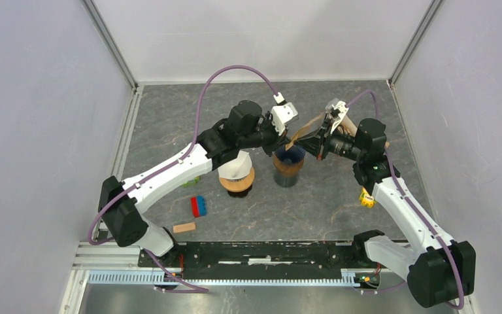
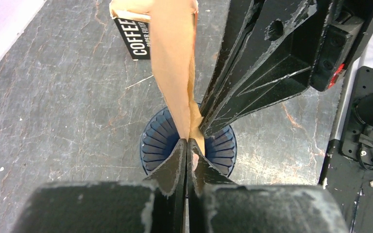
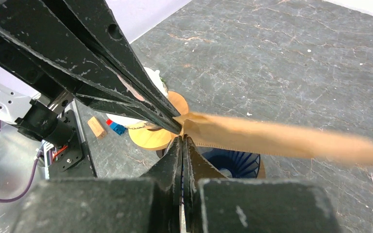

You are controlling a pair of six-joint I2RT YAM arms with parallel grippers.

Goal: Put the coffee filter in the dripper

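Note:
The tan paper coffee filter [image 2: 172, 63] is above the dark blue ribbed dripper [image 2: 158, 141]. My left gripper is shut on the filter's lower end. My right gripper is also shut, close to the left fingertips, with a flap of the filter [image 3: 252, 133] touching its tips. I cannot tell whether paper is pinched there. In the top view, the filter [image 1: 306, 127] slants up and right between both grippers. The dripper [image 1: 290, 155] rests in a wood-collared glass carafe [image 1: 286, 178] beneath them.
A white-and-wood vessel [image 1: 236, 182] stands just left of the carafe. Further left and nearer lie a red-blue block [image 1: 198, 207] and a wooden block [image 1: 184, 227]. A black coffee filter box [image 2: 135, 41] lies behind. The table's front centre is clear.

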